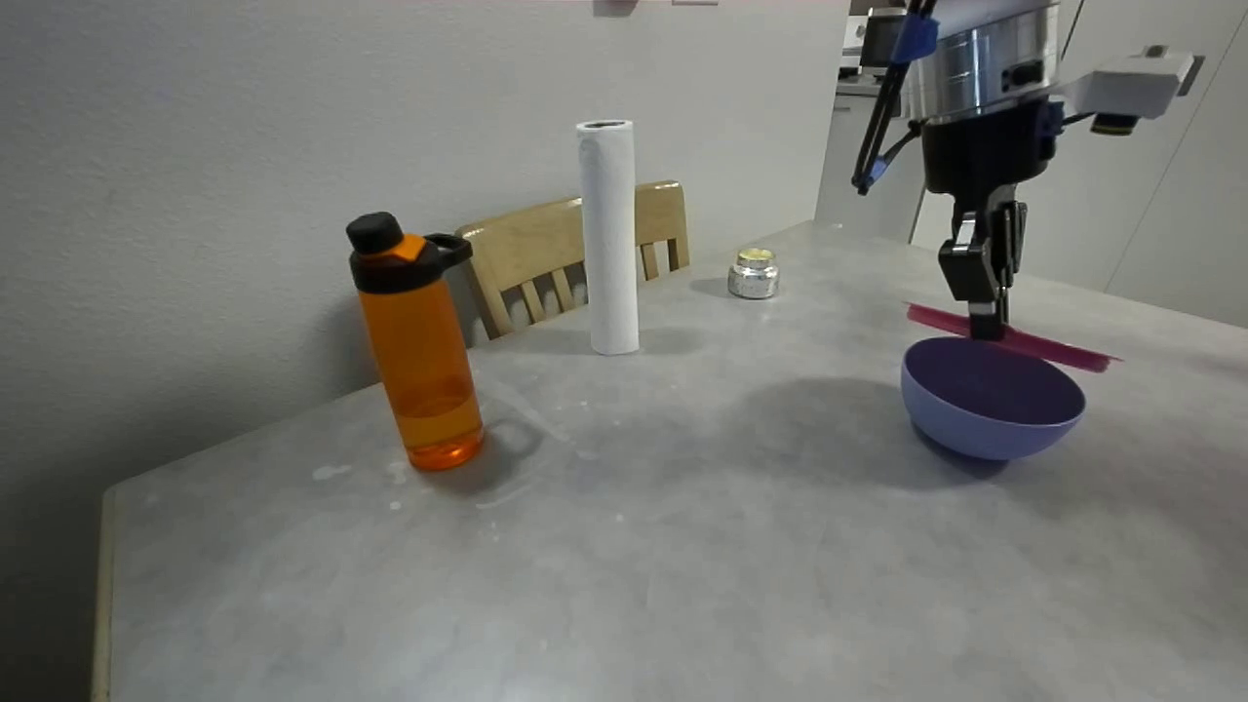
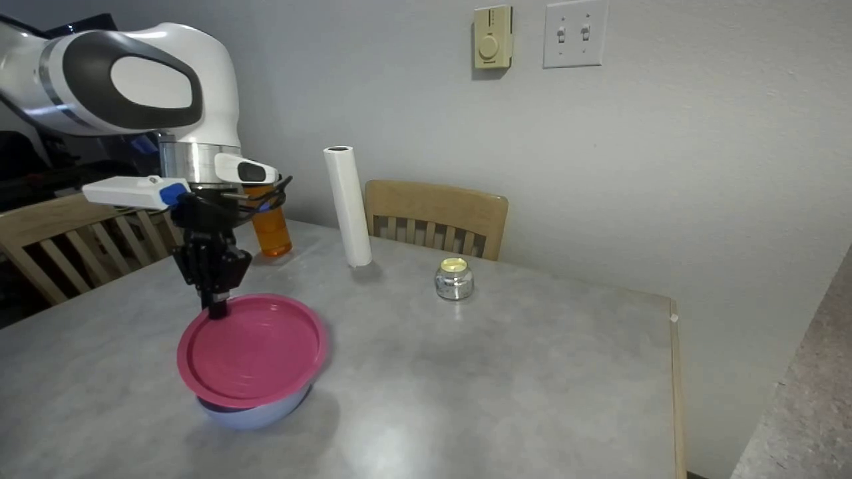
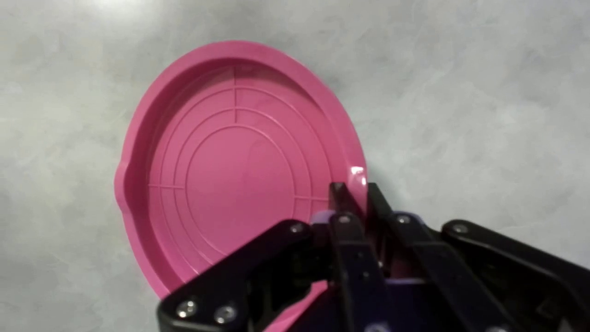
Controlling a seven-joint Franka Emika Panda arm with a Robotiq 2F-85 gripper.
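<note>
My gripper is shut on the rim of a round pink lid (image 3: 238, 166), one finger inside the rim and one outside. In exterior view 1 the lid (image 1: 1059, 350) is slightly tilted, just above the opening of a purple bowl (image 1: 994, 427). The bowl stands upright on the table, and no contents show in it. From exterior view 2 the lid (image 2: 251, 351) covers most of the bowl (image 2: 259, 414), whose near side shows below it. Whether lid and bowl touch is hard to tell.
An orange bottle (image 1: 427, 363) and an upright white roll (image 1: 608, 240) stand toward the wall. A small silver jar (image 2: 454, 279) sits farther along. Wooden chairs (image 2: 435, 209) line the table's edge. Around the bowl the grey table (image 1: 702, 526) is clear.
</note>
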